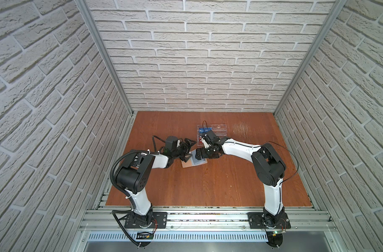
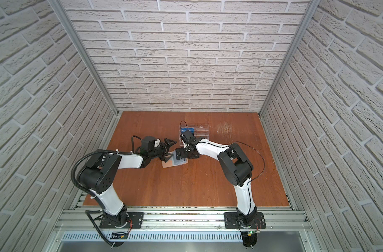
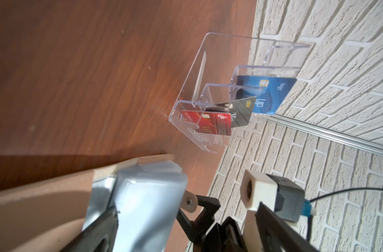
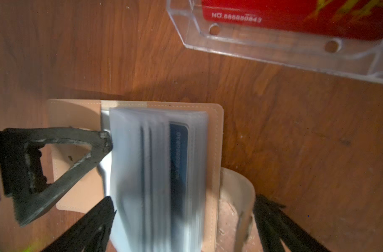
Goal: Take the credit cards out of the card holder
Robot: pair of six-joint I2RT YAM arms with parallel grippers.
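Note:
The tan card holder (image 1: 186, 164) lies opened out on the table, its stack of clear plastic sleeves (image 4: 157, 134) showing. Inside one sleeve, a dark blue card (image 4: 178, 159) is visible in the right wrist view. My right gripper is open over the holder, with its fingers spread to either side of the sleeves. From the left, my left gripper reaches in, also open. One of its fingers (image 4: 69, 136) appears at the sleeves' left edge; whether it touches them I cannot tell.
Behind the holder stands a clear tiered rack (image 3: 191, 100) with a red card (image 3: 208, 121), a black card (image 3: 241, 111) and a blue card (image 3: 271, 92) in it. Both grippers are close together. The front and right of the table (image 1: 241, 184) are clear.

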